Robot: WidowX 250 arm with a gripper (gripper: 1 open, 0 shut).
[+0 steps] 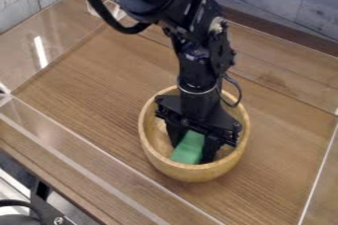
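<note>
A tan round bowl (pixel 192 169) sits on the wooden table in the lower middle of the camera view. Inside it lies a green object (pixel 189 147). My black gripper (pixel 196 135) reaches down into the bowl from above, its fingers at the green object and shut on it. The gripper body hides part of the object and the back of the bowl.
The bare wooden table (pixel 79 101) is clear to the left and right of the bowl. A grey panelled wall runs along the back, and dark cables lie at the lower left corner.
</note>
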